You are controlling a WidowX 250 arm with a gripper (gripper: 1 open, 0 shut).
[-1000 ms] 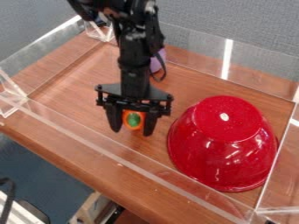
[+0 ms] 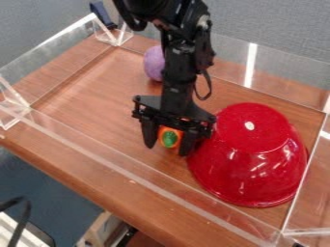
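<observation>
The black gripper (image 2: 172, 135) reaches down to the middle of the wooden surface, its fingers either side of a small orange object with a green spot (image 2: 169, 137). It is beside the large red bowl (image 2: 248, 159), which is upside down on the right. Whether the fingers press on the small object cannot be told. A purple round object (image 2: 153, 62) sits behind the arm.
Clear plastic walls edge the wooden surface (image 2: 91, 116). The left half is free. A dark gap with some hardware lies beyond the front left edge.
The gripper and the orange-green object have shifted right, closer to the red bowl. More of the purple object now shows left of the arm.
</observation>
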